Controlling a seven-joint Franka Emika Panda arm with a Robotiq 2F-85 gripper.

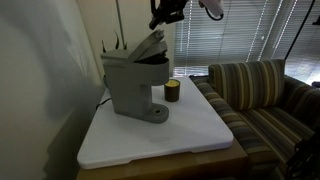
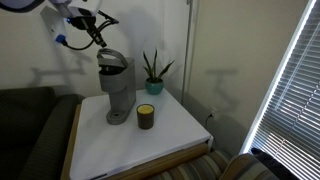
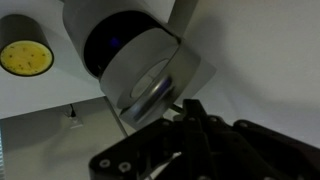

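Observation:
A grey coffee maker point(image 1: 130, 88) stands on the white tabletop, its lid point(image 1: 151, 46) tilted up. Within the wrist view, the raised lid point(image 3: 160, 88) and the dark opening beneath it fill the upper middle. My gripper point(image 1: 155, 22) hangs just above the lid; in the second exterior view the gripper point(image 2: 103, 36) is also right over the machine's top. Its fingertips look shut with nothing visible between them, and whether they touch the lid I cannot tell. A dark mug point(image 2: 146, 117) with a yellow inside stands beside the machine.
A potted plant point(image 2: 154, 70) stands behind the machine, near the wall. Bare white tabletop point(image 1: 115, 145) lies in front of it. A striped sofa point(image 1: 250, 90) is next to the table, with window blinds point(image 1: 220, 35) behind.

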